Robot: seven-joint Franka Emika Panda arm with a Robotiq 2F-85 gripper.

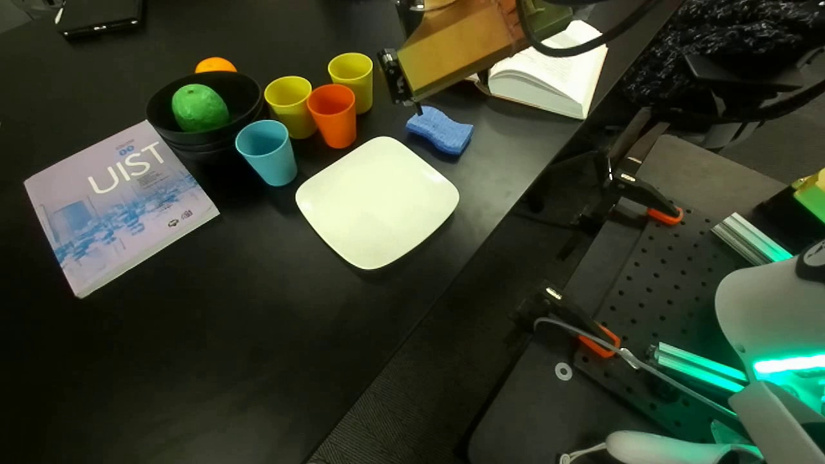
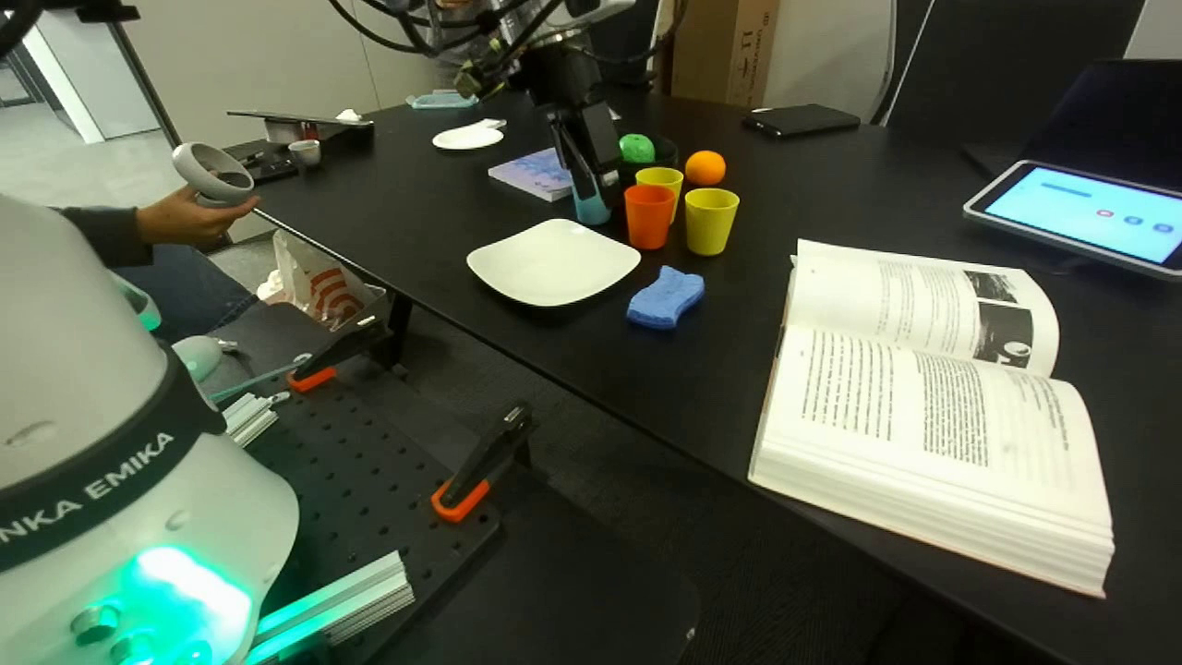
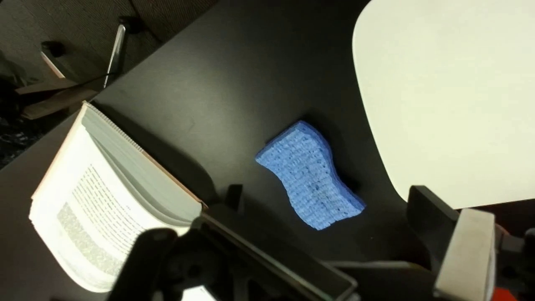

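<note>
A wavy blue sponge (image 3: 312, 175) lies flat on the black table, seen whole in the wrist view. My gripper is open, its fingers far apart in that view, with the sponge framed between and beyond them. In exterior view 1 the gripper hangs close to the far side of the sponge (image 1: 440, 130), seemingly above table height. Exterior view 2 shows the sponge (image 2: 666, 297) clear of the fingers. A white square plate (image 1: 377, 202) rests beside the sponge, empty.
An open book (image 3: 108, 200) lies on the sponge's other side. Orange (image 1: 333, 115), yellow (image 1: 352, 80) and blue (image 1: 267, 152) cups stand behind the plate, near black bowls (image 1: 247, 104) with a green fruit (image 1: 200, 107). The table's front left in exterior view 1 is clear.
</note>
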